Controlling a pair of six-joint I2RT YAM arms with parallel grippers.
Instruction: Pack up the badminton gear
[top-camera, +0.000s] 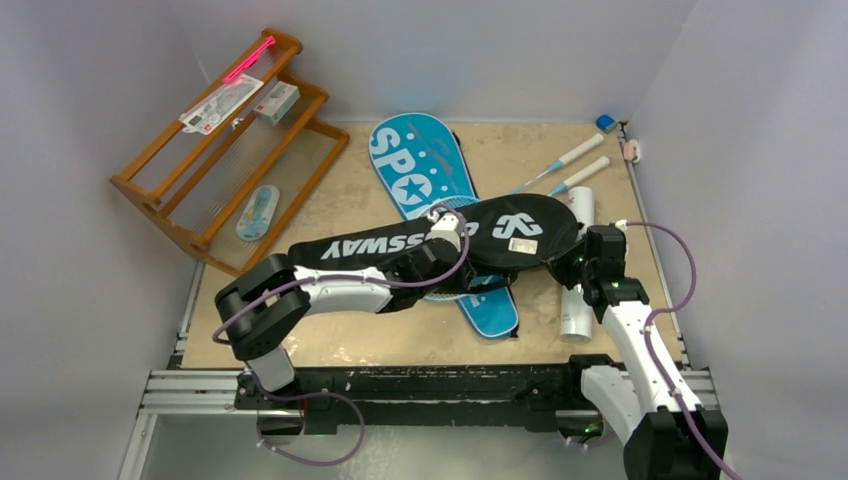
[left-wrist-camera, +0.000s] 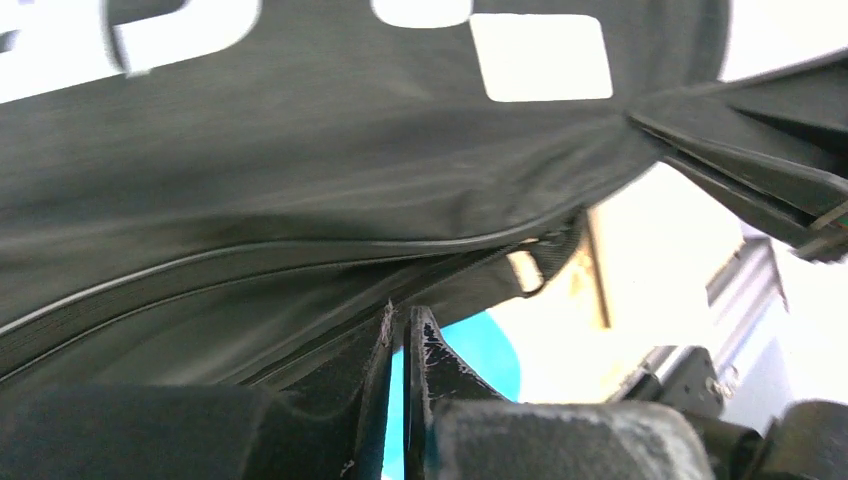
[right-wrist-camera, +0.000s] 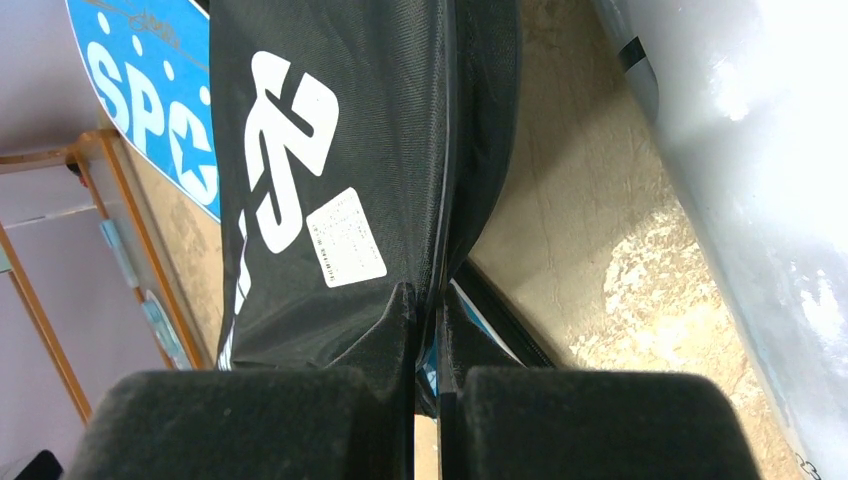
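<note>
A long black racket bag (top-camera: 510, 225) with white lettering lies across the table, over a blue SPO case (top-camera: 410, 165). Two rackets with white handles (top-camera: 582, 150) reach out behind it, and part of a blue strung head (top-camera: 455, 202) shows at its far edge. My right gripper is shut on the bag's edge at its wide end. At the bag's near side is my left gripper (top-camera: 468, 280). In the left wrist view its fingers (left-wrist-camera: 424, 335) stand slightly apart, blue showing through the narrow gap, below the bag's zip seam (left-wrist-camera: 330, 243).
A white tube (top-camera: 577, 318) lies by the right gripper. On the left stands a wooden rack (top-camera: 290, 190) with small items. A small blue object (top-camera: 606, 123) sits at the far right corner. The table's front left is clear.
</note>
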